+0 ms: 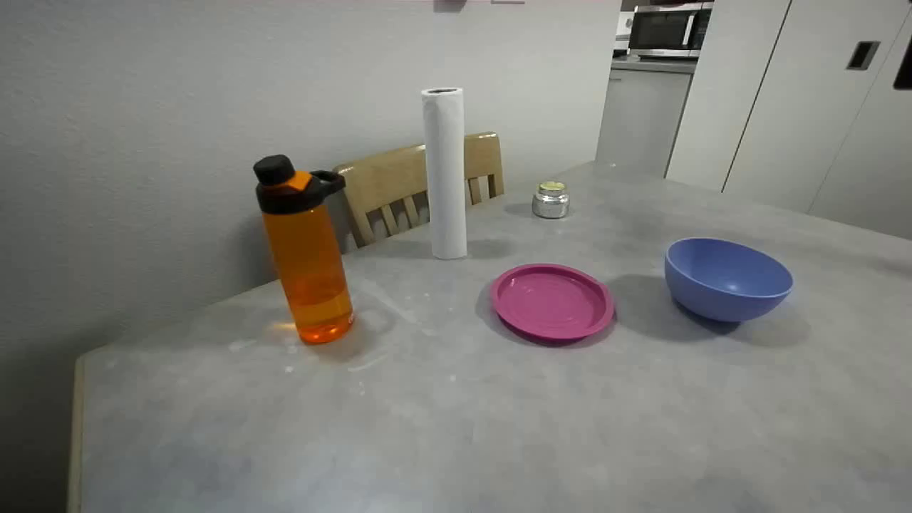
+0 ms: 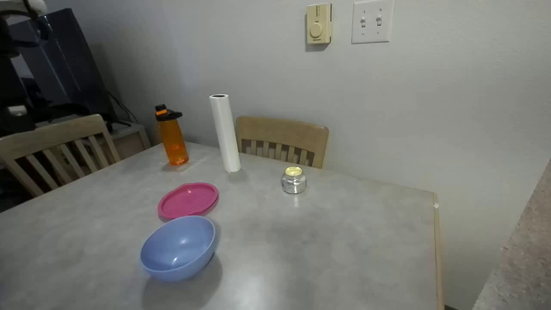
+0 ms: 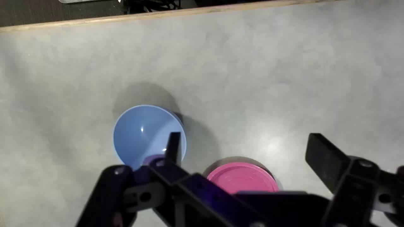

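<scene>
My gripper stands open in the wrist view, its fingers wide apart with tabletop and part of a pink plate visible between them. Below it, a blue bowl (image 3: 145,132) rests upright on the table, partly covered by the left finger (image 3: 173,147). A pink plate (image 3: 244,177) lies flat, its lower part hidden behind the gripper's body. Both exterior views show the empty blue bowl (image 1: 727,278) beside the pink plate (image 1: 553,301). An orange bottle (image 1: 309,265) with a black lid, an upright white roll (image 1: 445,175) and a small silvery jar (image 1: 551,201) stand farther back.
The grey table (image 2: 335,248) is clear on its right side in exterior view 2. Wooden chairs (image 2: 281,135) stand against its far and left edges. A wall rises close behind the bottle and roll. In the wrist view, a wooden table edge (image 3: 159,15) crosses the top.
</scene>
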